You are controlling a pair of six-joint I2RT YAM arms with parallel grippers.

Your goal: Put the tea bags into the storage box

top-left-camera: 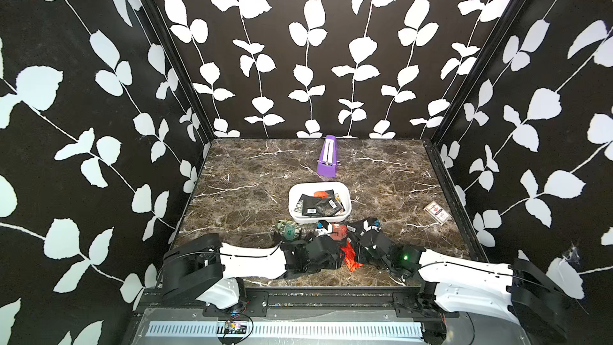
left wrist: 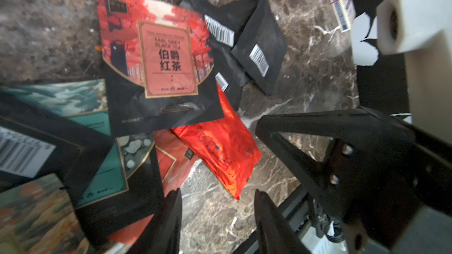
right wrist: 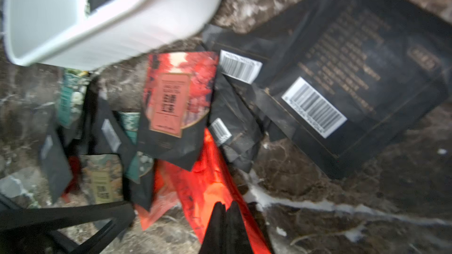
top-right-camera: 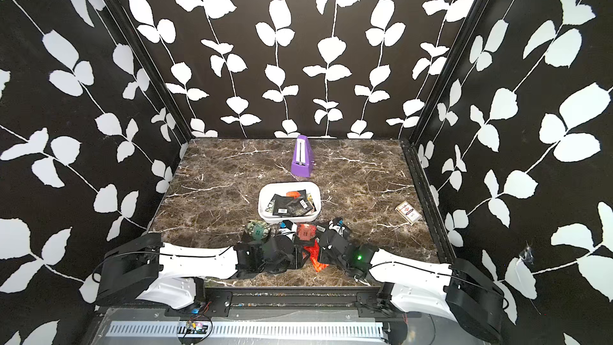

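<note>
A pile of tea bags lies in front of the white storage box (top-left-camera: 300,216): a red Earl Grey packet (left wrist: 160,61), black barcoded packets (right wrist: 329,56), teal ones (left wrist: 94,178) and a bright red bag (left wrist: 219,150). Several packets are inside the box. My left gripper hangs over the pile, fingers apart with nothing between them. My right gripper is low over the bright red bag, fingertips together; I cannot tell whether it touches the bag.
A purple metronome (top-left-camera: 327,156) stands behind the box. A small card pack (top-left-camera: 438,212) lies at the right. Bare marble (top-right-camera: 210,179) surrounds these. Both arms are close together at the front middle.
</note>
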